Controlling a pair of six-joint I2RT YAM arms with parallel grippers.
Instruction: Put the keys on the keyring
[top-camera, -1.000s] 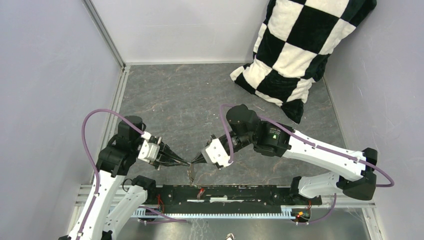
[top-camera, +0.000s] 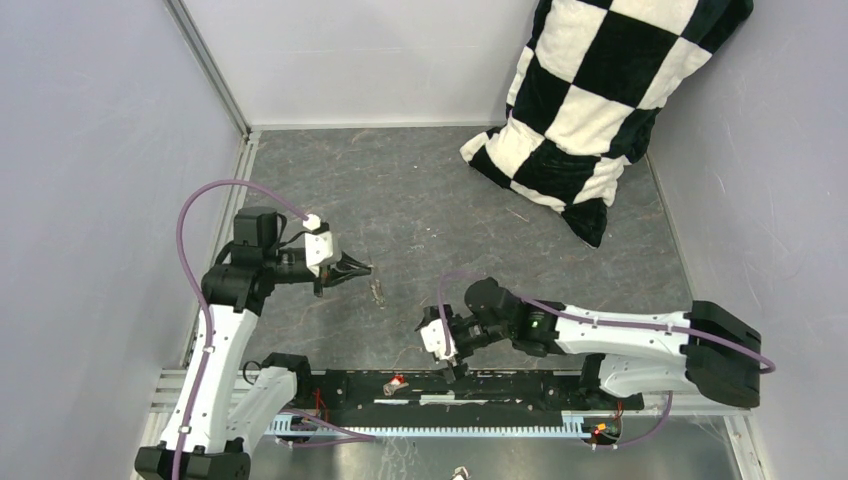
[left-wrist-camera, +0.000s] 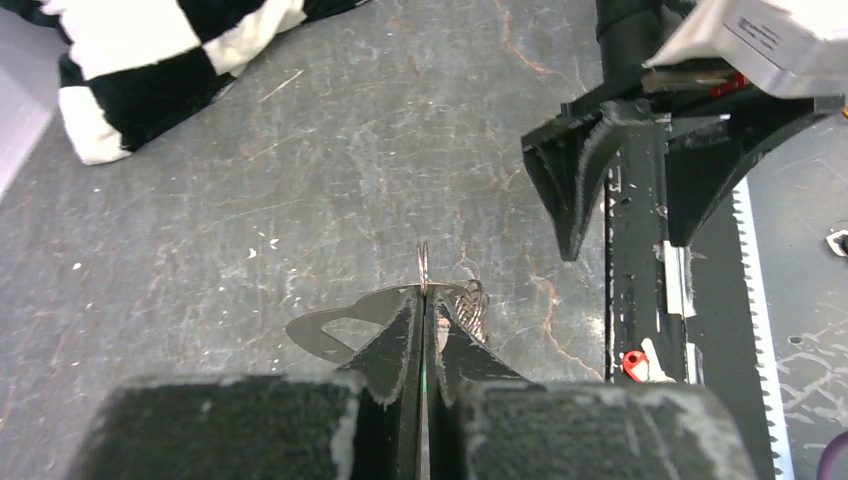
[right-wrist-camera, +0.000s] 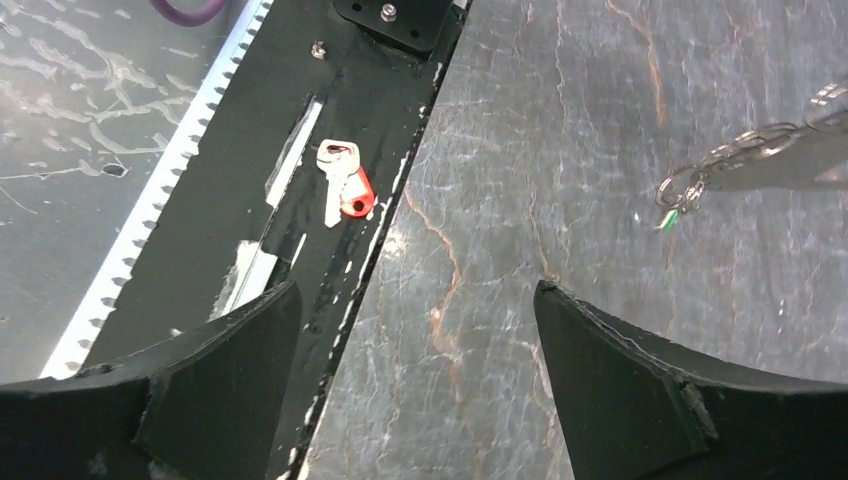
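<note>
A thin grey metal piece of the keyring (left-wrist-camera: 335, 332) is pinched in my left gripper, which is shut. Its small chain and rings (right-wrist-camera: 690, 185) hang from one end, with a green tip, clear of the floor. A silver key (right-wrist-camera: 334, 182) and a red tag (right-wrist-camera: 358, 196) lie together on the black strip, apart from the keyring. My right gripper is open, its fingers (right-wrist-camera: 600, 350) wide apart with nothing between them. In the top view it is above the floor near the strip, right of the keys (top-camera: 396, 384).
The black strip (right-wrist-camera: 210, 205) runs along the front, with pale tape pieces and a white toothed edge. A checkered cushion (top-camera: 585, 110) leans at the back right. The grey floor (top-camera: 340, 180) behind the arms is bare.
A second ago the two grippers met at the keyring. My left gripper has since moved back with it; the right one has drawn away toward the front strip.
</note>
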